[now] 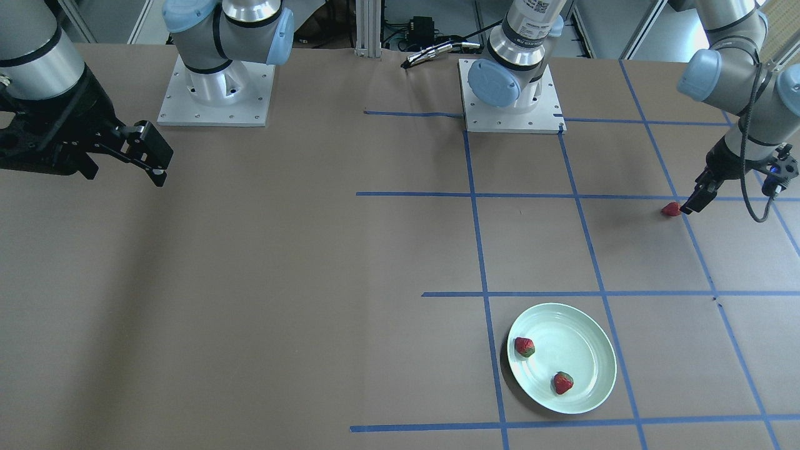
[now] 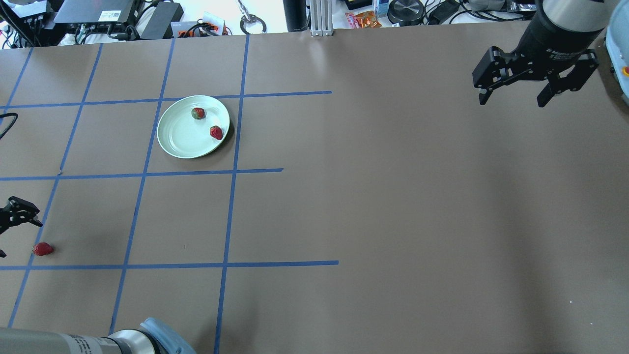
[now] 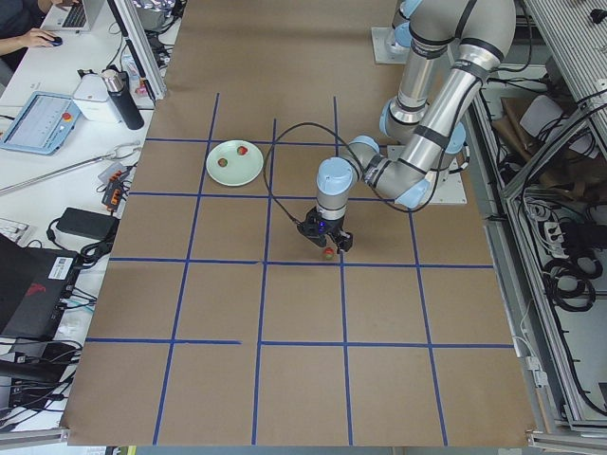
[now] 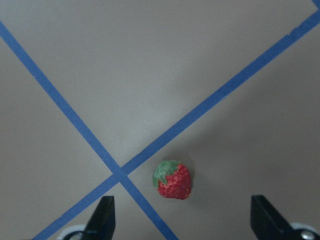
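Note:
A red strawberry (image 4: 172,182) with green leaves lies on the taped grid, near a crossing of blue lines, also seen in the top view (image 2: 43,249). My gripper is just above it, open, its two black fingers apart on either side and nothing between them; in the left view the gripper (image 3: 324,237) hangs right by the berry. A pale green plate (image 1: 560,330) holds two strawberries, one red one (image 1: 525,346) toward the left and another (image 1: 562,382) lower down.
A second black gripper (image 1: 135,150) on another arm hangs at the left of the front view, far from the berry. White mounting plates (image 1: 512,120) of arms stand along the back edge. The table between the plate and that other gripper is clear.

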